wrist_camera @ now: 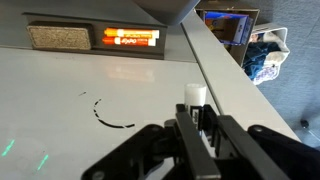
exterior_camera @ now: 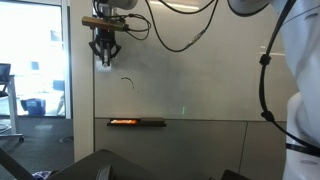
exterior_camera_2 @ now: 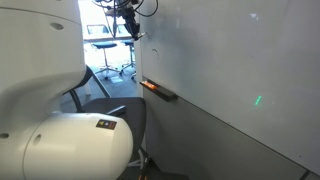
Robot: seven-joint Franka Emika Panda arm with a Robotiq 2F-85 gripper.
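A large whiteboard (exterior_camera: pixel 210 80) carries a short, curved black stroke (wrist_camera: pixel 110 122), and two small green marks show in the wrist view. My gripper (exterior_camera: pixel 104 48) is at the board's upper left edge in exterior view 1. It is shut on a slim white-ended item (wrist_camera: pixel 195 95), perhaps a marker, whose darker part sits between the black fingers. The white end points towards the top of the wrist view. Whether it touches the board cannot be told.
Below the board, a ledge holds a grey-brown eraser (wrist_camera: pixel 60 37) and orange markers (wrist_camera: pixel 130 37). A dark chair (exterior_camera_2: pixel 115 112) stands beneath the board. Past its edge are a box (wrist_camera: pixel 228 30) and an open office area.
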